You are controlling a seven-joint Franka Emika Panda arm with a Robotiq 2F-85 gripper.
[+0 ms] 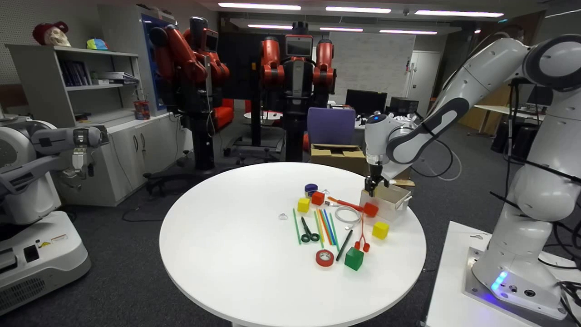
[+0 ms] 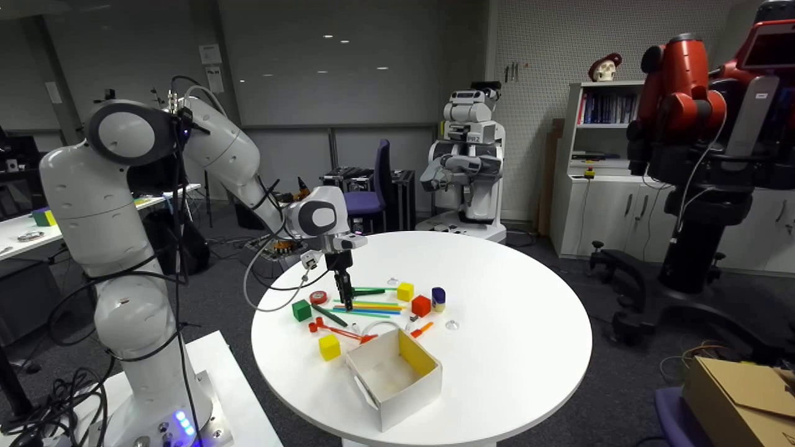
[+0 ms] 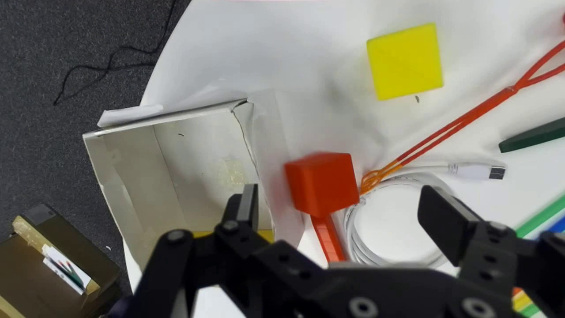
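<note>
A red cube (image 3: 323, 183), slightly blurred, shows just outside the white box (image 3: 278, 159) in the wrist view, close to its wall. From exterior view 1, this red cube (image 1: 371, 210) appears in front of the box's near left side; whether it is at rest on the table I cannot tell. My gripper has its fingers wide apart with nothing gripped between them. In exterior view 1 the gripper (image 1: 374, 185) hangs above the left end of the box (image 1: 389, 202).
Near the box are a yellow cube (image 3: 406, 61), a white coiled cable (image 3: 360, 238) and an orange-red forked item (image 3: 466, 119). Scissors (image 1: 309, 234), red tape (image 1: 324, 258), a green cube (image 1: 354, 259) and several colored sticks lie further out. The table's left half is clear.
</note>
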